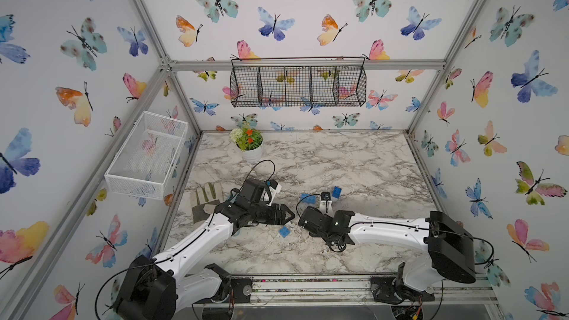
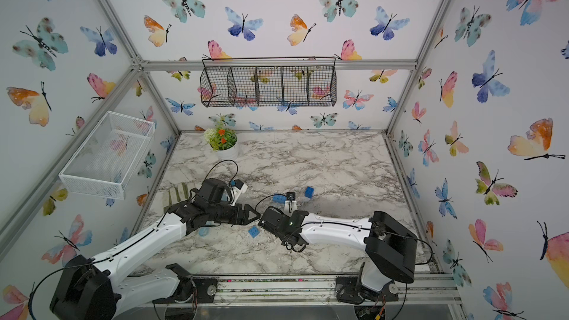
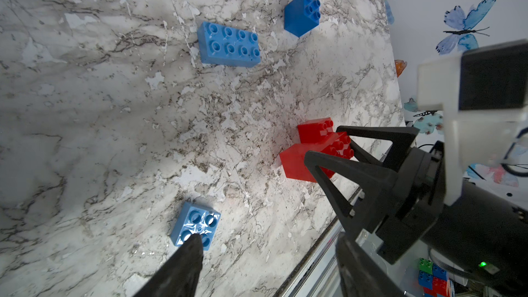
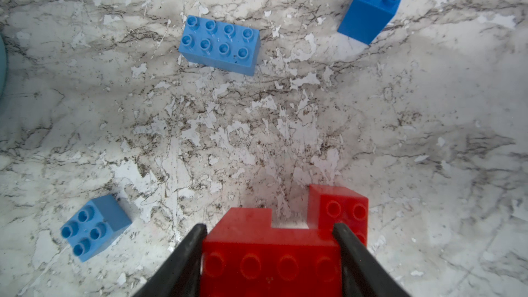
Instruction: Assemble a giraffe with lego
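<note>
My right gripper is shut on a red brick piece (image 4: 272, 258), seen studs-up between its fingers in the right wrist view. Beside it shows another red block (image 4: 341, 209); whether the two are joined, I cannot tell. The left wrist view also shows this red piece (image 3: 302, 162) in the right fingers, above the marble table. My left gripper is open, nothing between its fingers, to the left of the right one. Lying on the table are a small light blue brick (image 3: 195, 225), a longer blue brick (image 3: 231, 44) and a taller darker blue brick (image 3: 302, 13).
Behind the arms, a potted plant (image 1: 252, 145) stands at the table's back left. A grey-green item (image 1: 205, 198) lies left of the left arm. A wire basket (image 1: 298, 86) hangs on the back wall, a white mesh one (image 1: 136, 186) on the left. The back right table is clear.
</note>
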